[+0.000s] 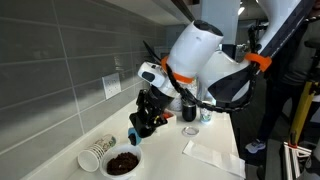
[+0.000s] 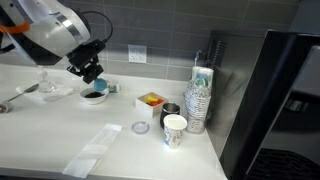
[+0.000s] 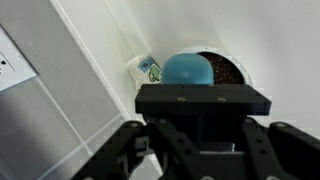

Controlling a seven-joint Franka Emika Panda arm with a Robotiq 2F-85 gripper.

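Observation:
A light-blue rounded object, which looks like a small cup, sits at the tips of my gripper, shut on it. In exterior view 1 the gripper hangs above the counter, just behind and over a white bowl. Dark brown bits, like beans, fill the bowl. Exterior view 2 has the blue cup over the bowl's right side. The cup's inside is hidden, so its contents cannot be told.
A patterned paper cup lies on its side by the tiled wall. A white sheet is flat on the counter. Stacked cups, a black-and-silver canister, a white tub and a small box stand farther along.

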